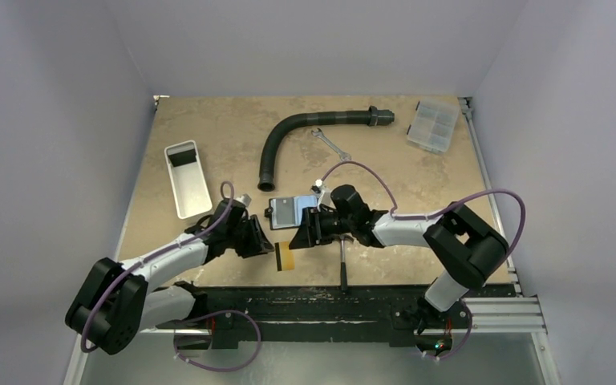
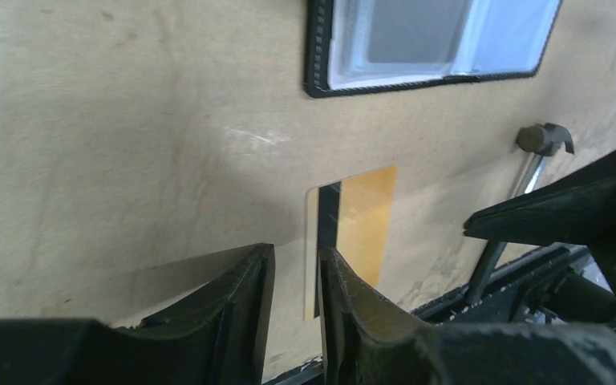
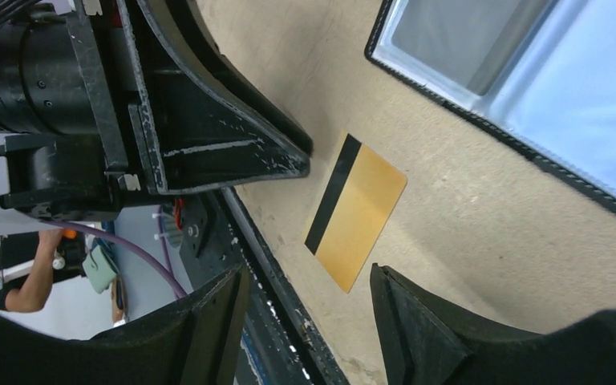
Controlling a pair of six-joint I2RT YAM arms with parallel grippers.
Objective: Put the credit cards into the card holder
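Note:
A gold card point(image 1: 286, 256) with a black stripe lies flat on the table, in front of the open card holder point(image 1: 284, 212). The holder shows a grey pocket and a blue pocket inside a black edge. My left gripper is part open just left of the card point(image 2: 363, 220), with a gap between its fingers and nothing held. In the right wrist view the card point(image 3: 357, 212) lies beyond my right gripper, whose fingers stand well apart and empty. Neither gripper is seen touching the card.
A hammer point(image 1: 343, 269) lies right of the card, near the right gripper. Behind are a black hose point(image 1: 321, 119), a wrench point(image 1: 330, 143) and a clear organizer box point(image 1: 433, 125). A white tray point(image 1: 191, 192) stands at the left. The two grippers are close together.

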